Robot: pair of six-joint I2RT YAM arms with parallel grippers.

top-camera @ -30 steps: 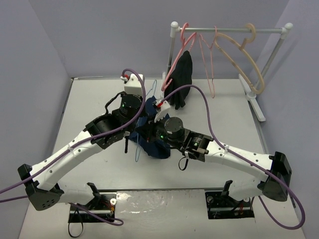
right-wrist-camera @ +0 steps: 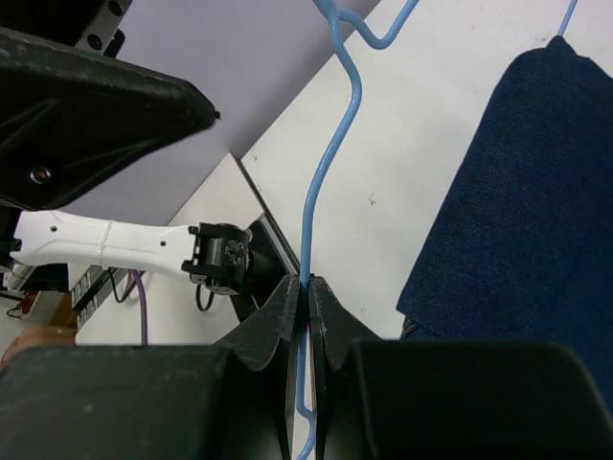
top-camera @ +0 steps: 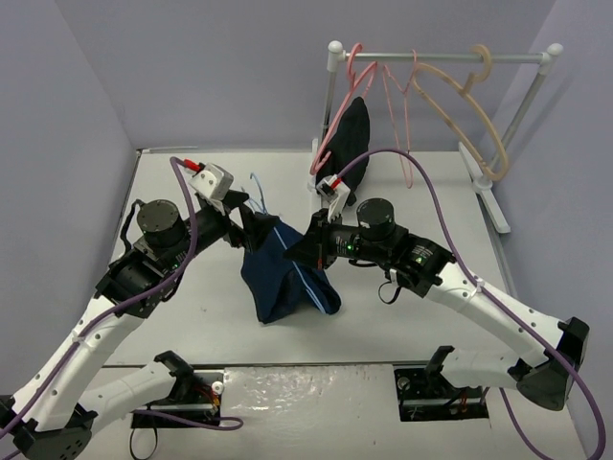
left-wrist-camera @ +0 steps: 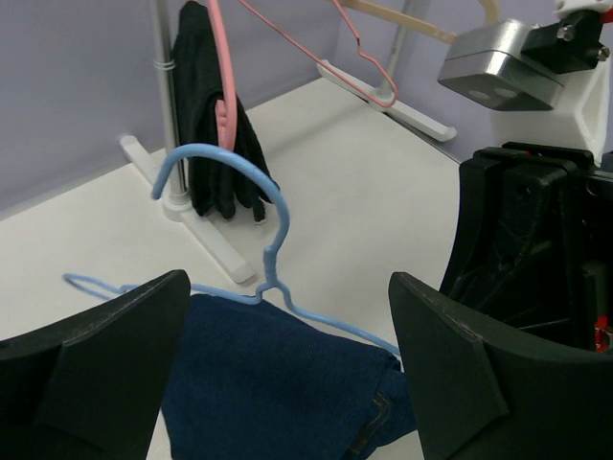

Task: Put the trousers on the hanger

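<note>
The dark navy trousers [top-camera: 273, 278] hang above the white table, draped over a light blue hanger [left-wrist-camera: 271, 254], its hook raised. My right gripper is shut on the hanger's wire, seen running between its fingertips in the right wrist view, with the trousers' cloth beside it. My left gripper is open above the hanger and trousers, left of my right gripper; in the left wrist view its fingers are wide apart, with the hanger and cloth beyond them.
A rack [top-camera: 441, 57] at the back right holds pink and beige hangers [top-camera: 488, 134], with a dark cloth [top-camera: 347, 139] hanging at its left end. The table is clear at the left and front.
My left gripper has drawn back to the left, away from my right gripper. The right gripper has moved slightly right, and the blue hanger's hook now shows more upright above the trousers.
</note>
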